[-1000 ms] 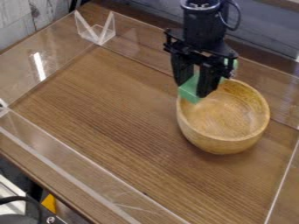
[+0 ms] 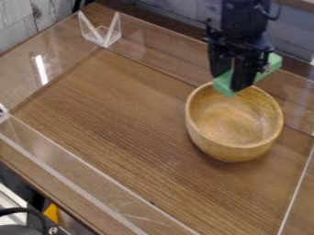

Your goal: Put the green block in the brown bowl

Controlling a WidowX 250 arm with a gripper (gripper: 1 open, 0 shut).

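Observation:
The brown bowl [image 2: 233,133] stands on the right half of the wooden table, and its inside looks empty where it shows. Above its far rim, a green block [image 2: 226,86] hangs in my gripper [image 2: 236,77], which is shut on it. Dark fingers cover the middle of the block. More green shows to the right of the gripper, and I cannot tell whether it belongs to the same block.
A clear V-shaped plastic piece [image 2: 101,29] sits at the far left of the table [image 2: 105,119]. Bare wood fills the left and front. Dark cables and a yellow part [image 2: 50,213] lie beyond the lower left edge.
My gripper has moved right and slightly up with the green block, from the bowl's far left side to over its far rim. The bowl has stayed in place.

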